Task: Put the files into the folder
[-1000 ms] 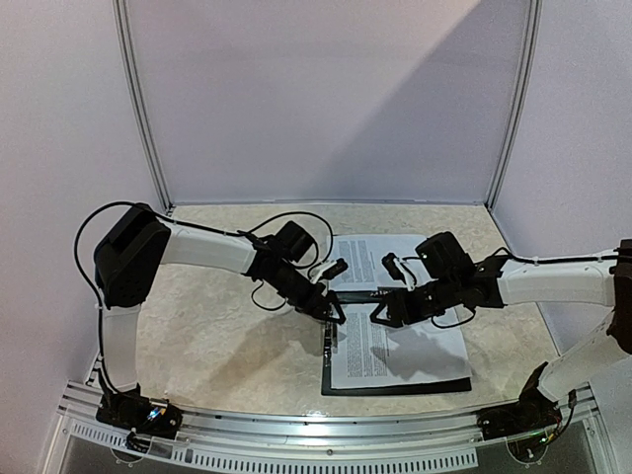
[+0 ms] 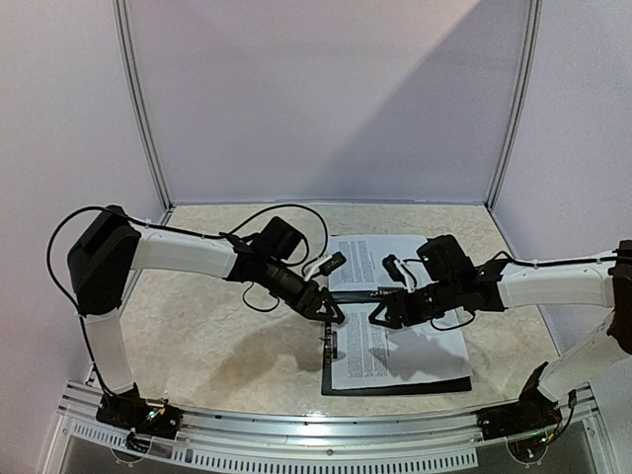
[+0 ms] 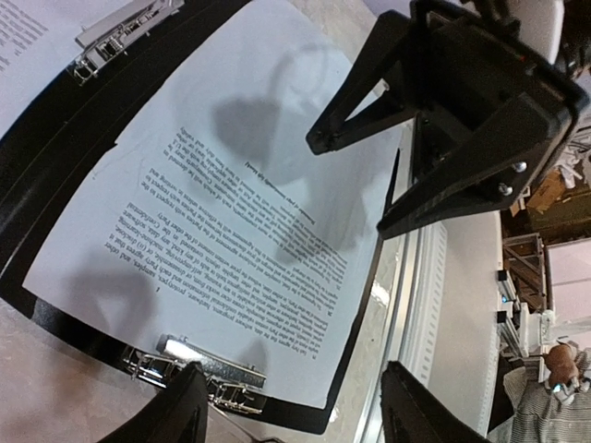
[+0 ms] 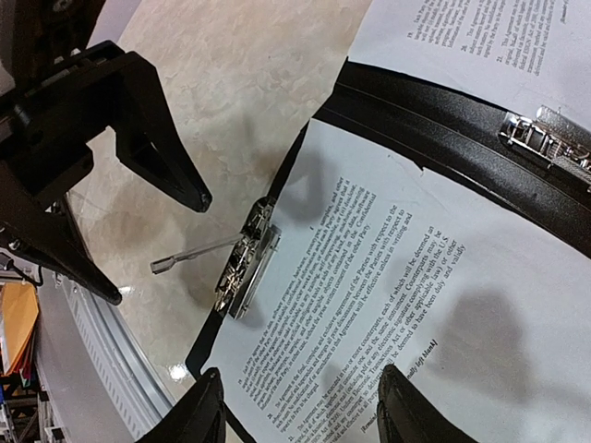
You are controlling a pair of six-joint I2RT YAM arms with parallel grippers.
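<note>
An open black folder point(image 2: 395, 389) lies on the table with printed sheets point(image 2: 395, 346) on its lower part and more point(image 2: 357, 259) on the upper part. A metal clip point(image 4: 247, 258) on the lower part has its lever sticking out leftward. My left gripper point(image 2: 330, 312) hangs open over that clip edge; in its wrist view the fingertips point(image 3: 192, 401) straddle the area by the clip point(image 3: 211, 367). My right gripper point(image 2: 383, 314) is open above the lower sheets, nothing between its fingers.
A second clip point(image 4: 545, 143) sits on the folder's middle band. The table point(image 2: 217, 326) left of the folder is clear. Walls enclose the back and sides, and a metal rail point(image 2: 326, 420) runs along the front edge.
The left arm's elbow has shifted leftward, with its gripper staying near the clip edge. The right arm has moved very slightly.
</note>
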